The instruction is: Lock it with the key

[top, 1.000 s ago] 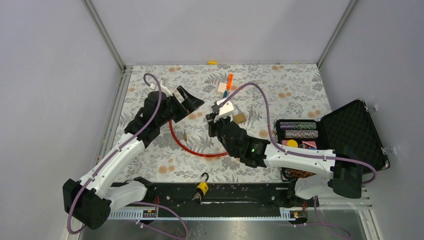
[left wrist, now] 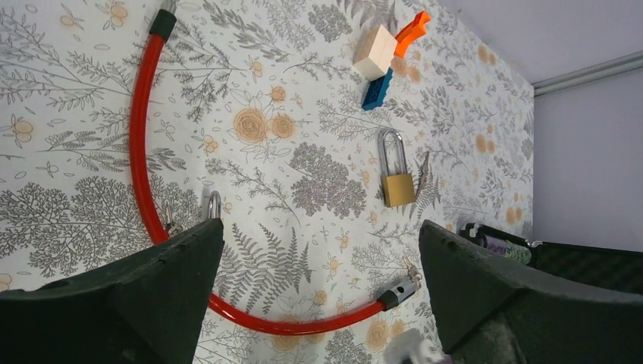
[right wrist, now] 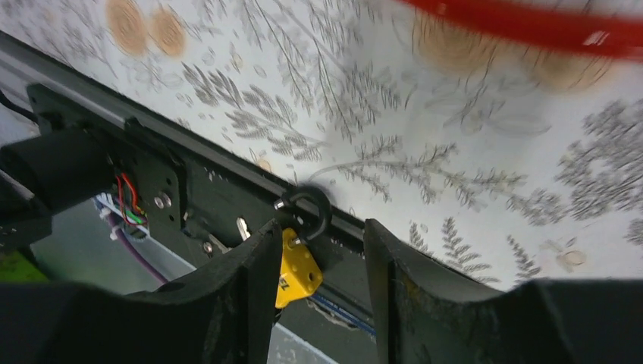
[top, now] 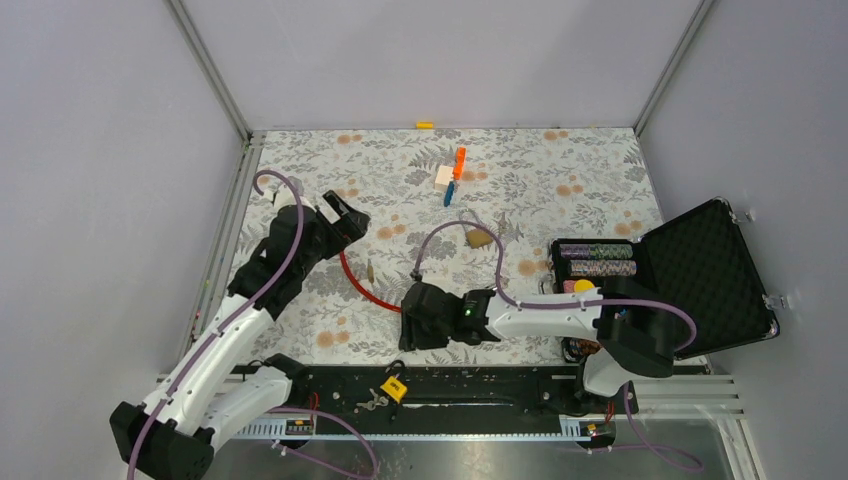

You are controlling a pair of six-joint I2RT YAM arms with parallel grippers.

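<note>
A red cable lock (left wrist: 142, 136) lies curved on the floral mat, with a cylinder end (left wrist: 398, 293) at the right and keys near it. A brass padlock (left wrist: 397, 189) lies further back; a second shackle shows near the cable's middle. A yellow padlock (right wrist: 301, 271) with a dark shackle is at the front edge, beside keys (top: 371, 402). My left gripper hangs open over the cable, empty. My right gripper is open low at the front, its fingers pointing toward the yellow padlock, nothing clearly between them.
An open black chip case (top: 710, 270) occupies the right. A wooden block (left wrist: 374, 51), an orange piece (left wrist: 412, 30) and a blue piece (left wrist: 377, 90) lie at the back. Walls border the mat; a black rail (top: 470, 385) runs along the front.
My right gripper has swung down and toward the front, over the cable to near the edge. My left arm has drawn slightly back toward the left.
</note>
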